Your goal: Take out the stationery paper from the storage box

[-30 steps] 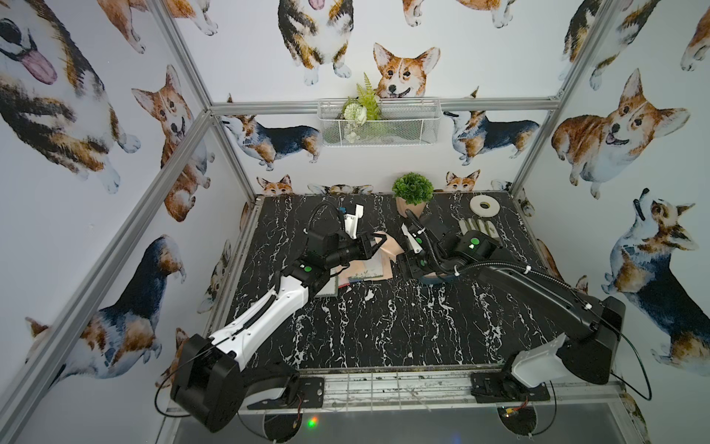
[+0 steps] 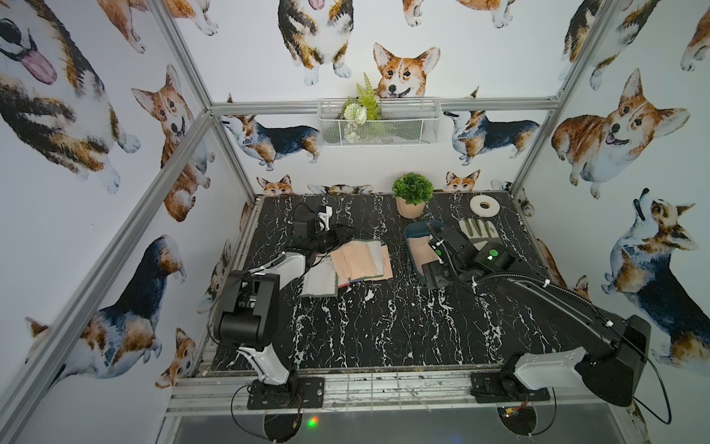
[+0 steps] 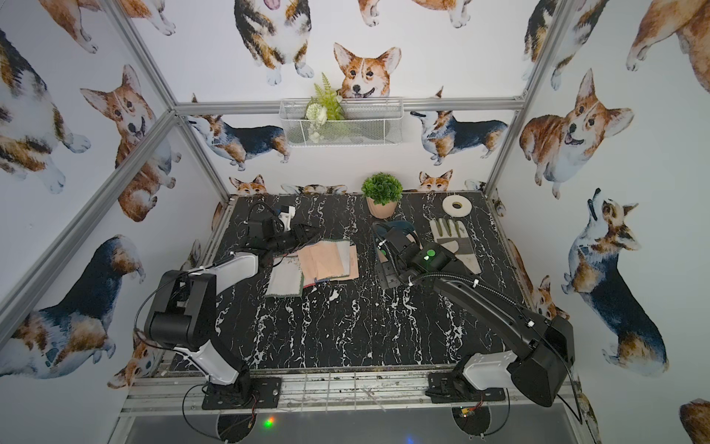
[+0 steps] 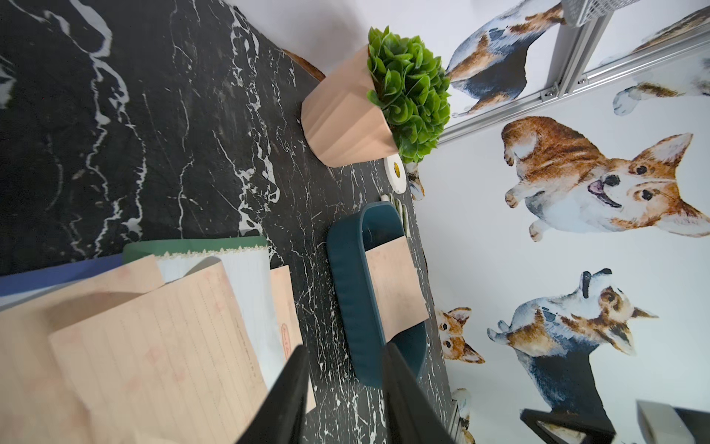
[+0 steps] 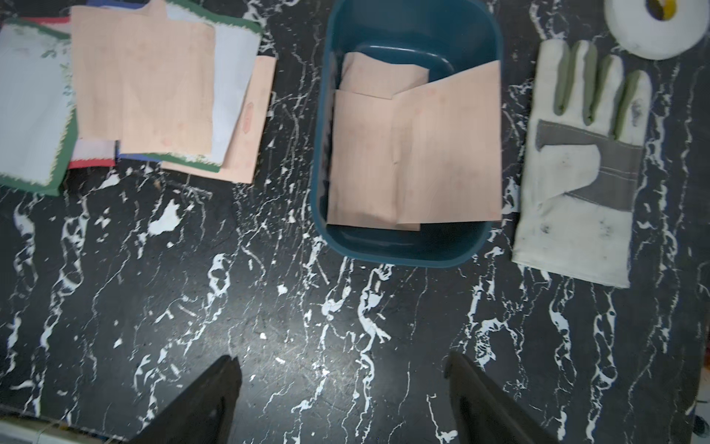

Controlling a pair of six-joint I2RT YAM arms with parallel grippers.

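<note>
The teal storage box [image 5: 321, 192] still holds pink stationery paper [image 5: 447, 155], several sheets overlapping. To its left lies a loose pile of paper [image 5: 166, 88] with pink, green-edged and red-edged sheets on the table. My left gripper hovers above and beside that pile, fingers apart with nothing between them, blurred at the bottom of its wrist view. My right gripper is over the table at the near side of the box, open and empty.
A potted plant [image 2: 412, 194] and tape roll [image 2: 484, 206] stand at the back. A glove [image 5: 569, 222] lies right of the box. The front of the table is clear.
My left gripper has moved back leftward from the middle, and a pink sheet now lies atop the pile. The right arm has shifted slightly toward the front right.
</note>
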